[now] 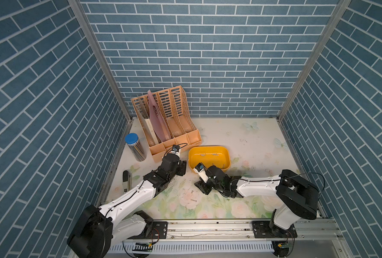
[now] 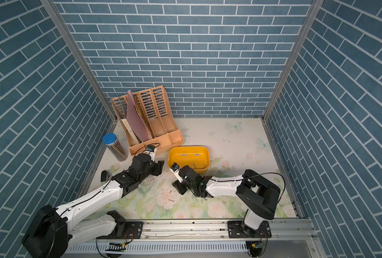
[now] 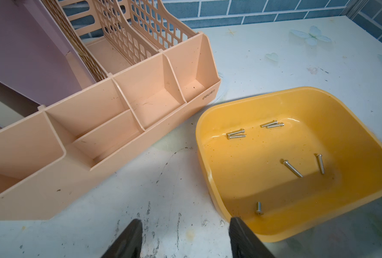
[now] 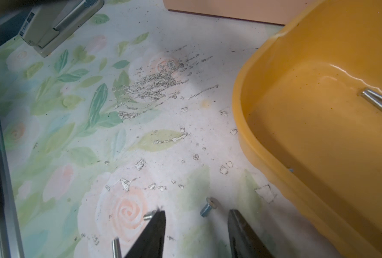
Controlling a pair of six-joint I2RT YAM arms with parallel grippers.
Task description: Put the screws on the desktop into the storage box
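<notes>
The yellow storage box [image 1: 209,157] holds several silver screws [image 3: 292,168]. My left gripper stands open over the desk at the box's left side, nothing between its fingers. My right gripper is open and low at the box's near left, also empty. Just beyond its fingertips stands or lies a small screw [image 4: 207,207] on the floral desktop, with another short screw [image 4: 149,215] to its left and a longer one [image 4: 115,247] nearer, partly out of view.
A peach organizer [image 1: 181,141] with folders stands behind left. A blue-lidded canister [image 1: 135,147] and a stapler [image 4: 60,25] are at the left. The back right of the desk is clear.
</notes>
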